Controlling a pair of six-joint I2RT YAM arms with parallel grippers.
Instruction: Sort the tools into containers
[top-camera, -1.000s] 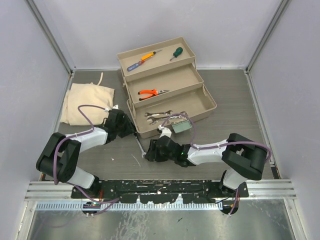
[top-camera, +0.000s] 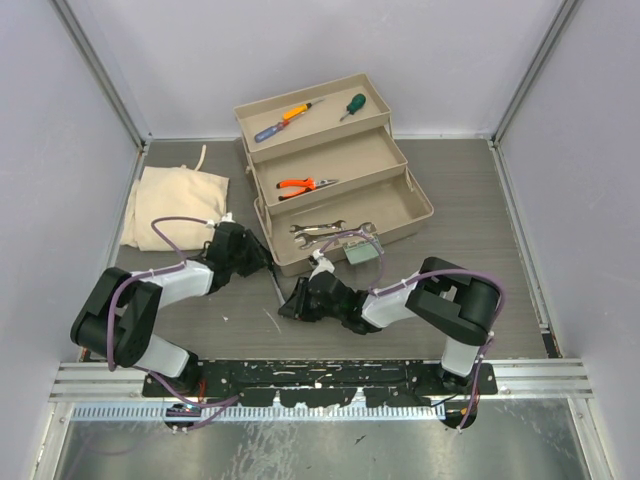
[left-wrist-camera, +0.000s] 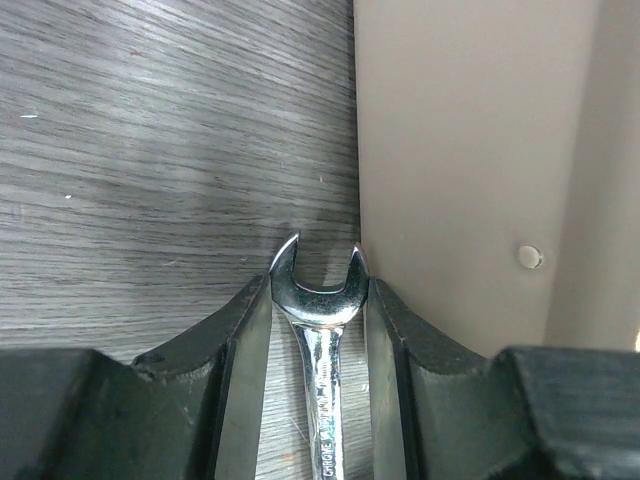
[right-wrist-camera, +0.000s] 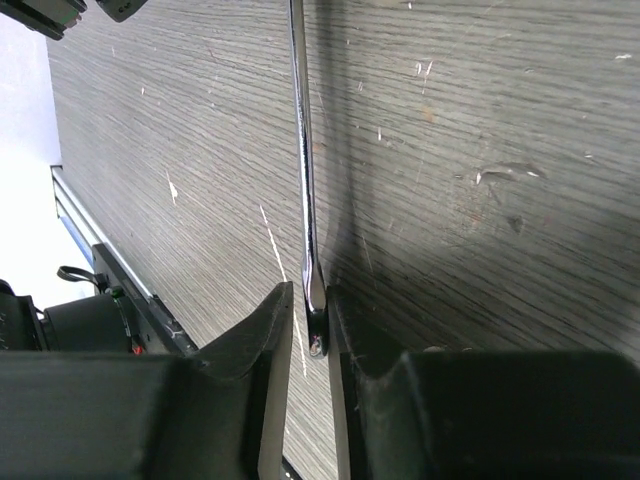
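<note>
A shiny open-ended wrench (left-wrist-camera: 322, 385) is held between both arms, in front of the toolbox. My left gripper is shut on its open-jawed head, one finger close beside the toolbox wall. At the wrench's other end, my right gripper has its fingers on either side of the edge-on tip. They stand narrowly apart, with a slim gap on the left of the metal. The beige toolbox (top-camera: 350, 187) has three tiers: screwdrivers (top-camera: 290, 117) on top, orange pliers (top-camera: 305, 187) in the middle, several wrenches (top-camera: 330, 237) in the lowest.
A cream cloth bag (top-camera: 175, 208) lies on the left, empty-looking. A greenish box-like piece (top-camera: 362, 250) sits at the toolbox's front edge, above the right arm. Bare table (top-camera: 470, 200) extends to the toolbox's right.
My right gripper has shifted left and slightly toward the back, over the wrench's near end, its arm swinging left with it. The left arm stays nearly still, holding the wrench.
</note>
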